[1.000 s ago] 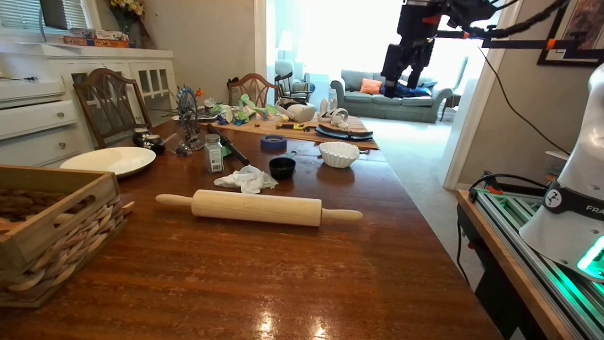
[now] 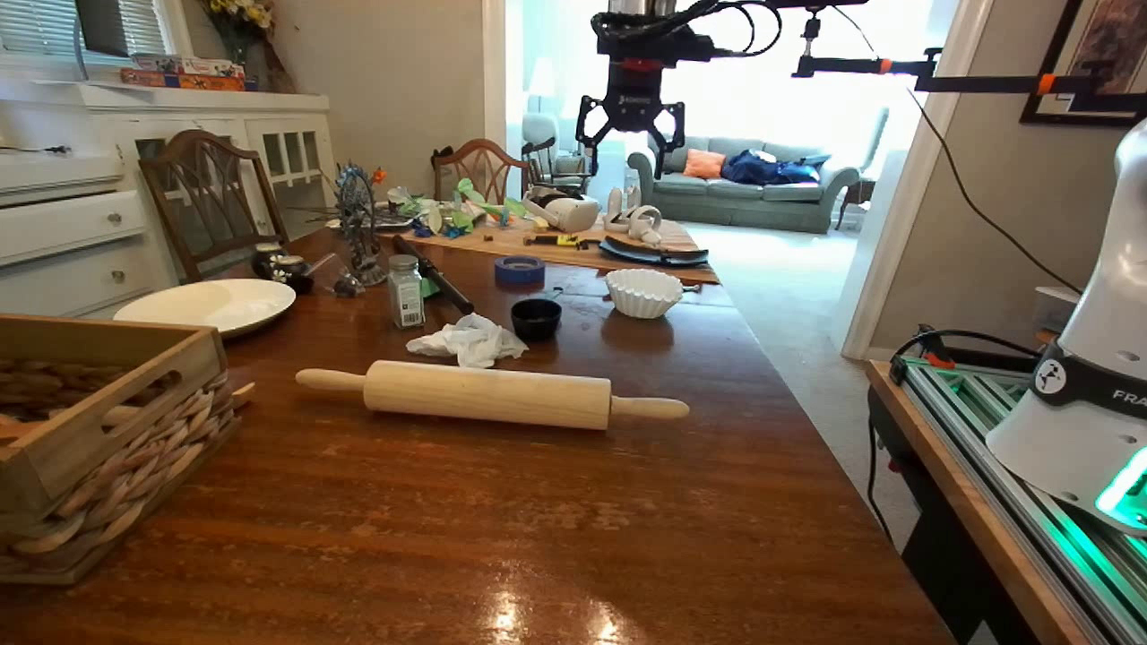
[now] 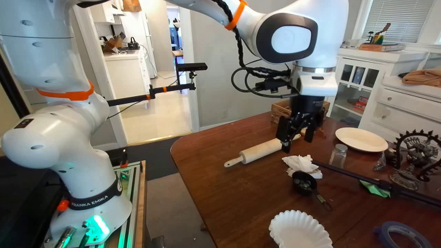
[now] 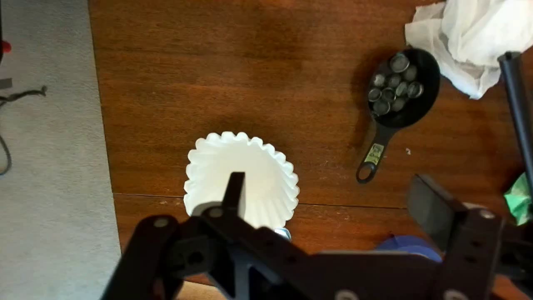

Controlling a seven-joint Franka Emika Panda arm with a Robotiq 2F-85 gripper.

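Note:
My gripper hangs open above the table, well clear of everything on it, with nothing between its fingers. In the wrist view a white fluted bowl lies below, partly hidden by one finger. A small black pan-shaped cup with several small round metallic pieces in it lies to the bowl's upper right, its handle pointing toward the lower left. Beside that cup is a crumpled white cloth or paper. The wooden rolling pin lies across the table in exterior view 1.
A woven basket, a white plate, a glass jar, a roll of blue tape and a long black rod are also on the table. A dark ornate statue stands near the plate. The table's near part is bare.
In exterior view 1 my gripper has moved left, from near the right doorway side to above the table, and has turned so both fingers show apart. The objects on the table have not moved.

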